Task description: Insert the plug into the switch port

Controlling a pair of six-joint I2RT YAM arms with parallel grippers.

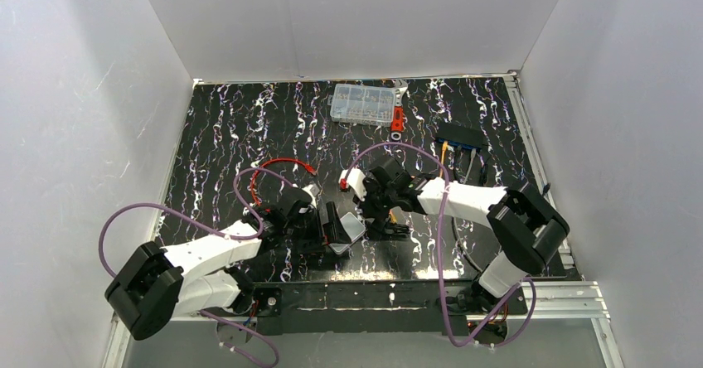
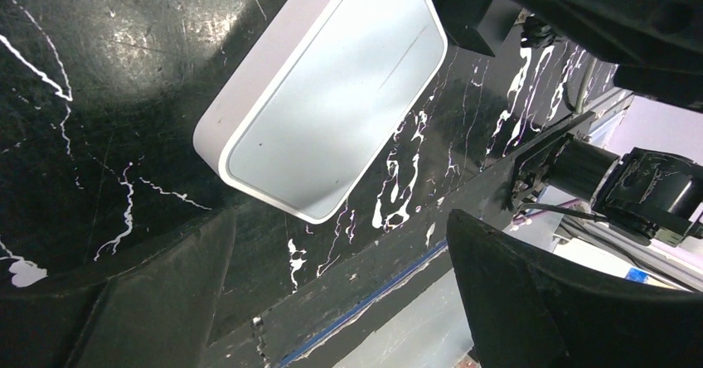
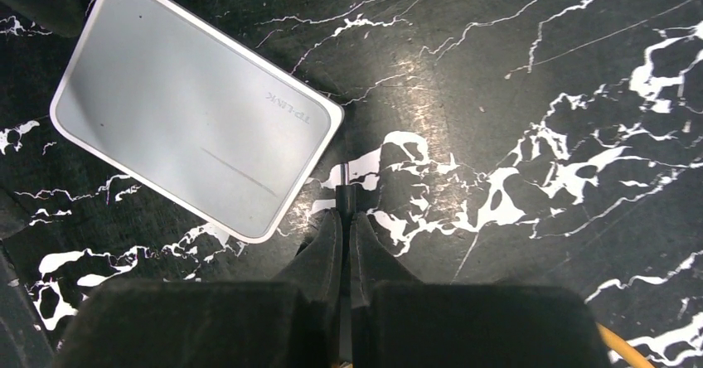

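The switch is a white TP-LINK box (image 3: 199, 111) lying flat on the black marbled table. My right gripper is shut on the thin black plug (image 3: 344, 192), whose metal tip points forward, beside the switch's near right corner and apart from it. In the left wrist view the same switch (image 2: 340, 86) lies ahead, between the spread fingers of my open left gripper. Nothing is gripped there. The right gripper's dark body shows at the upper right of that view. I cannot make out the port in any view.
A clear parts box (image 1: 362, 103) and a red-handled wrench (image 1: 398, 121) lie at the back. A red cable (image 1: 282, 160) curves at left; a dark box (image 1: 458, 135) with cables sits at back right. The back left of the table is mostly clear.
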